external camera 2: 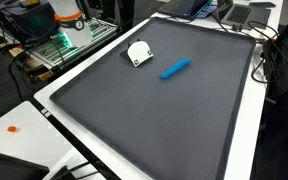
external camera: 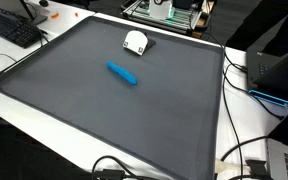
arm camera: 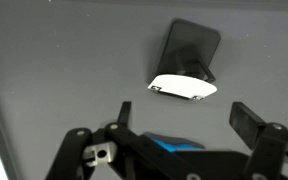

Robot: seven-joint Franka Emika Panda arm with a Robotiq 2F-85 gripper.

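A blue, elongated object (external camera: 122, 73) lies on the dark grey board (external camera: 104, 110); it shows again as a blue stick (external camera 2: 174, 69) in exterior view 2. Close by sits a white-faced piece with a black base (external camera: 136, 42), its white face (external camera 2: 140, 53) leaning. From the wrist, that piece's black base (arm camera: 189, 45) and white edge (arm camera: 183, 87) lie beyond the fingertips. My gripper is open, with its fingers wide apart and nothing held between them. Below that gap, the blue object (arm camera: 174, 143) is partly covered by the gripper body.
Bare board (external camera 2: 134, 110) surrounds both objects on most sides. A keyboard (external camera: 14, 28) stands off its left side in exterior view 1, and black cables (external camera: 232, 110) run along the right. A small orange bit (external camera 2: 12, 128) lies on the white table outside the board.
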